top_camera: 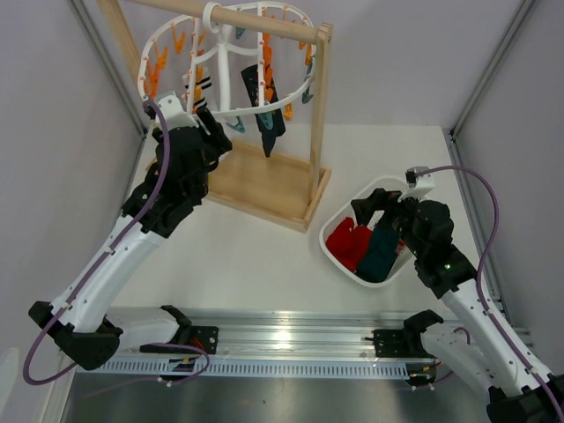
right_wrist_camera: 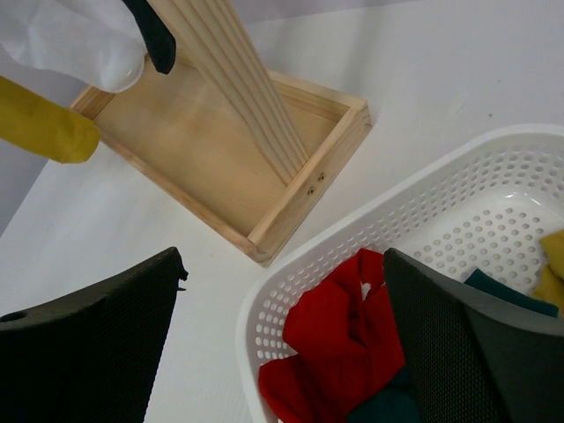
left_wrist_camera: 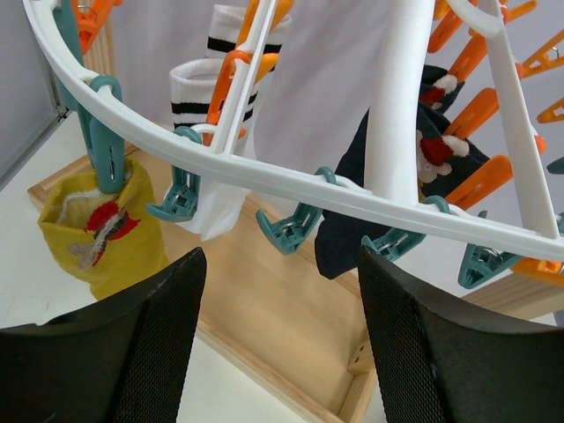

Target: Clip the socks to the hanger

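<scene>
A white round clip hanger (top_camera: 225,62) hangs from the wooden frame. Clipped to it are a yellow sock (left_wrist_camera: 106,238), white striped socks (left_wrist_camera: 211,211) and dark socks (left_wrist_camera: 344,247). My left gripper is open, empty, just in front of and below the front rim's teal clips. In the right wrist view, my right gripper stands open over a white basket (right_wrist_camera: 476,176) holding red (right_wrist_camera: 326,344), dark teal (top_camera: 379,251) and yellow socks (right_wrist_camera: 551,273).
The hanger's wooden stand (right_wrist_camera: 308,203) has a shallow tray base at the back. The table (top_camera: 256,273) is clear in front of the stand and left of the basket.
</scene>
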